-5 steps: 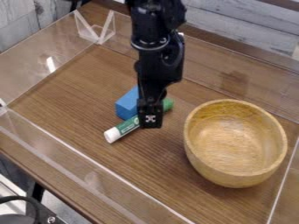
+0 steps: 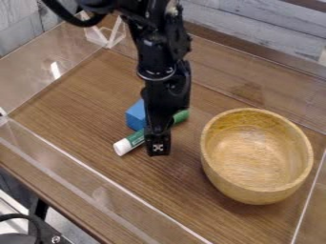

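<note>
My black gripper [image 2: 158,143] is lowered over a green and white tube-like object [image 2: 130,142], its fingers open around or just above that object's middle; exact contact is hard to tell. A blue block [image 2: 136,113] lies just behind, partly hidden by the arm.
A yellow oval bowl [image 2: 254,156] fills the right side of the wooden table. The left part of the table is mostly clear, bordered by a pale edge.
The arm has come down and forward toward the green and white object. The objects on the table look unmoved.
</note>
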